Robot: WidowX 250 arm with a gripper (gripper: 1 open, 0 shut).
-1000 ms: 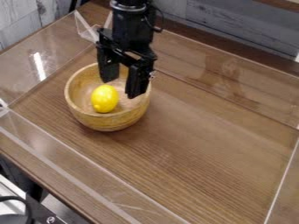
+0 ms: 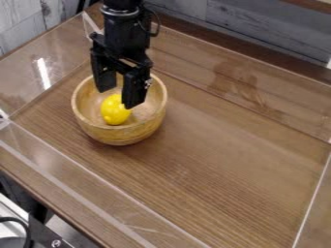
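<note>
A wooden bowl (image 2: 142, 131) stands on the wooden table, left of centre. In it lies a yellow oval object (image 2: 115, 112). My black gripper (image 2: 116, 79) hangs over the bowl, just above and behind the yellow object, open, its fingers apart.
The table (image 2: 220, 174) is clear to the right and in front. A white wall with dark edging is at the back. Black cable shows at the lower left corner.
The gripper has moved left across the bowl, to over the yellow object.
</note>
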